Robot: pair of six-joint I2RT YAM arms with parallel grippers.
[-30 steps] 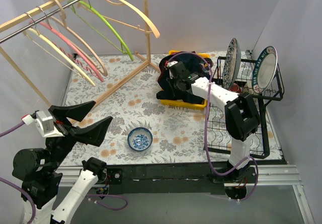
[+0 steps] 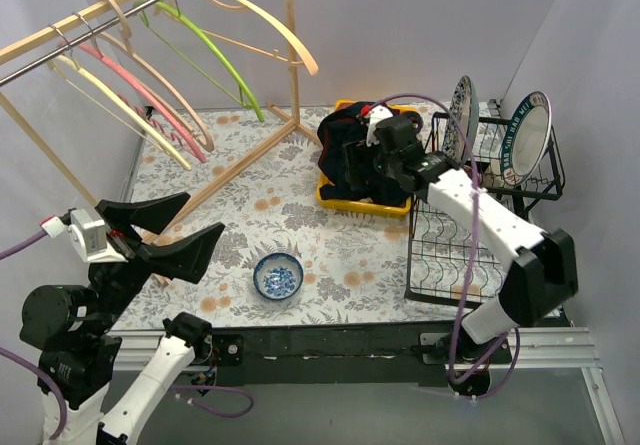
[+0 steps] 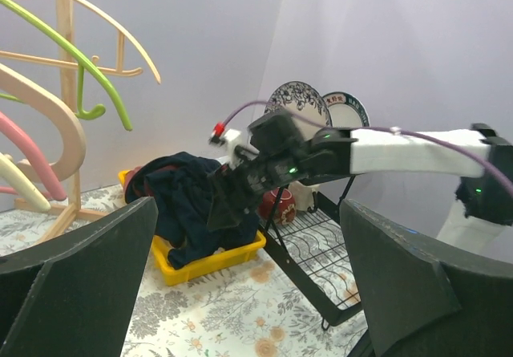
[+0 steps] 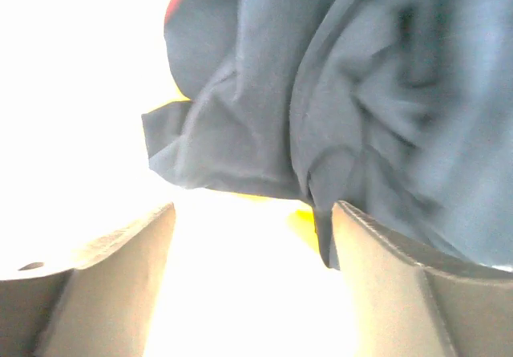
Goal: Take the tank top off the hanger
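The dark navy tank top (image 2: 340,137) lies bunched in the yellow basket (image 2: 365,207), part of it over the near rim. In the top view my right gripper (image 2: 362,165) is over the basket. From the right wrist its fingers (image 4: 120,277) stand apart, open, with a tip of dark cloth reaching down close to one of them; whether they touch cannot be told. My left gripper (image 2: 200,220) is open and empty at the left, well away from the cloth. Several hangers hang bare on the rack, among them a green hanger (image 2: 215,50) and a pink hanger (image 2: 150,95).
A black dish rack (image 2: 408,265) with plates (image 2: 528,137) stands right of the basket, under the right arm. A blue-patterned bowl (image 2: 277,276) sits near the table's front. The wooden rack's foot (image 2: 235,170) crosses the table. Its middle is otherwise clear.
The right arm has swung: its elbow and forearm moved right and nearer, and its gripper shifted slightly right over the basket. The cloth's folds have shifted a little. My left arm stays almost still.
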